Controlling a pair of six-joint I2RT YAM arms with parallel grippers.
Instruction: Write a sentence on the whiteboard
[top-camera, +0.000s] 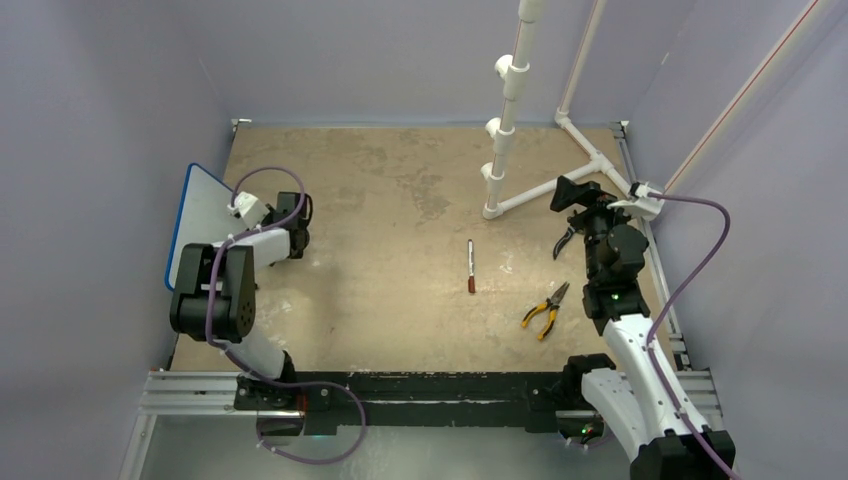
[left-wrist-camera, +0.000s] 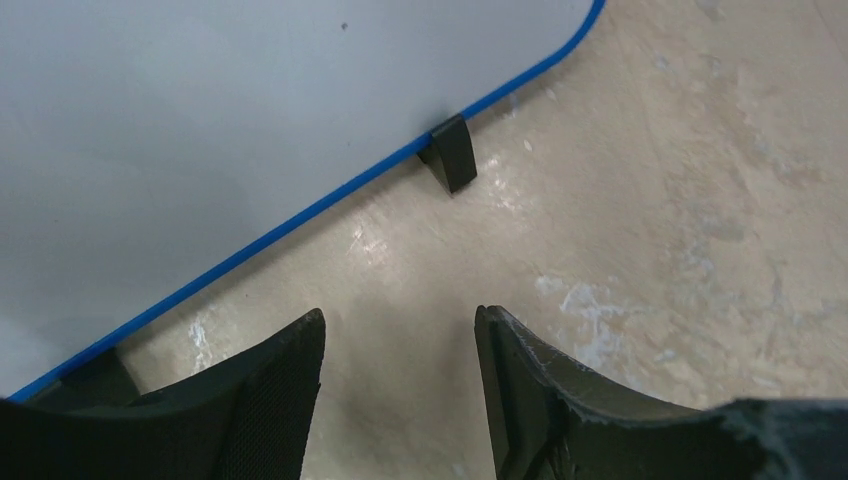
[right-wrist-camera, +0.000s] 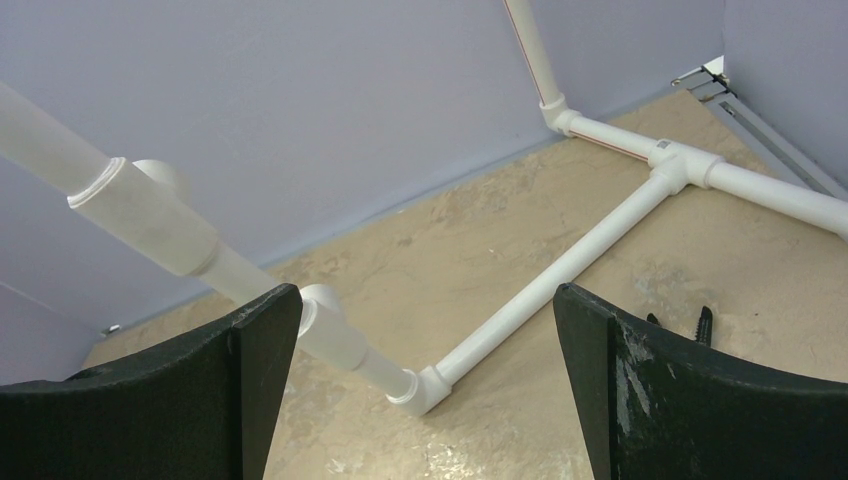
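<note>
A whiteboard with blue rim (top-camera: 186, 225) leans at the left side of the table. My left gripper hangs low just off its bottom edge, fingers apart with only bare table between them; a black foot (left-wrist-camera: 455, 160) shows under the board. My right gripper (top-camera: 566, 195) stands open over the right side, nothing between its fingers in the right wrist view. A slim marker-like tool (top-camera: 471, 265) with a red-brown end lies mid-table.
Yellow-handled pliers (top-camera: 545, 312) and dark cutters (top-camera: 562, 245) lie at the right. A white pipe frame (top-camera: 545, 190) stands at the back right. The centre-left table is clear.
</note>
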